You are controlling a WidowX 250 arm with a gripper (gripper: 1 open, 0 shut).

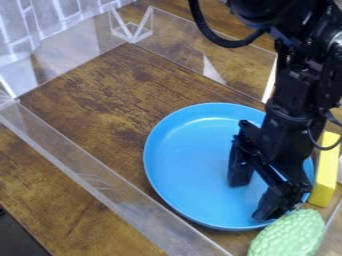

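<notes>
A black robot gripper (254,190) reaches down from the upper right into a blue plate (187,160) on a wooden surface. Its fingers are low over the plate's right half, apparently at or near its bottom. I cannot make out anything held between them, and the dark body hides part of the plate.
A yellow block (325,175) stands right of the gripper, and a pale green textured object (287,238) lies at the bottom right. Clear plastic walls (54,135) border the workspace. The wooden surface left of and behind the plate is bare.
</notes>
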